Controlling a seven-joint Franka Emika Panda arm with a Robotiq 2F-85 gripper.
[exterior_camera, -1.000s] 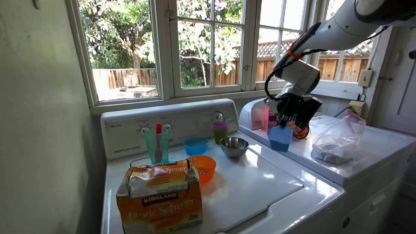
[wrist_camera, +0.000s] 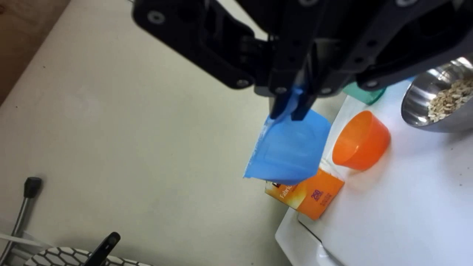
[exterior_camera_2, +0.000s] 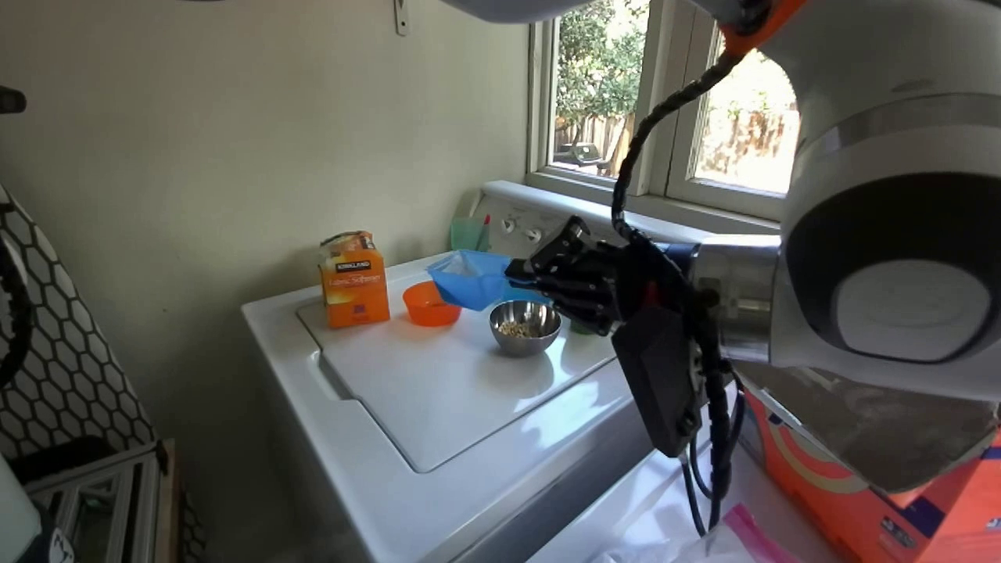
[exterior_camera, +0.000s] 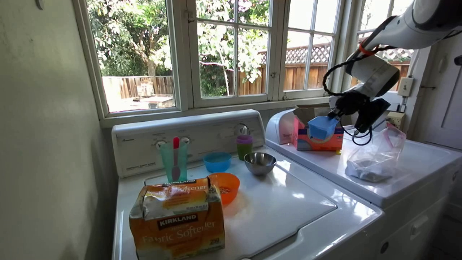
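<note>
My gripper is shut on the rim of a translucent blue container (wrist_camera: 290,148), which hangs tilted in the air. In exterior view 1 the blue container (exterior_camera: 322,127) shows in front of the red-orange box, above the right-hand machine. A steel bowl (exterior_camera_2: 525,328) on the left machine's lid holds pale grain-like bits. An orange bowl (exterior_camera: 227,187) sits left of it, partly behind the fabric softener box; a few bits show inside. Whether the blue container holds anything cannot be told.
The fabric softener box (exterior_camera: 179,221) stands at the lid's front left. Along the back are a green cup with a spoon (exterior_camera: 175,160), a blue bowl (exterior_camera: 217,161) and stacked cups (exterior_camera: 244,146). A clear bag (exterior_camera: 376,156) rests on the right machine. The lid's front right (exterior_camera: 286,208) is clear.
The arm has moved up and to the right in exterior view 1, carrying the blue container, which has gone from steeply tipped to nearer upright. Things on the machines look unmoved.
</note>
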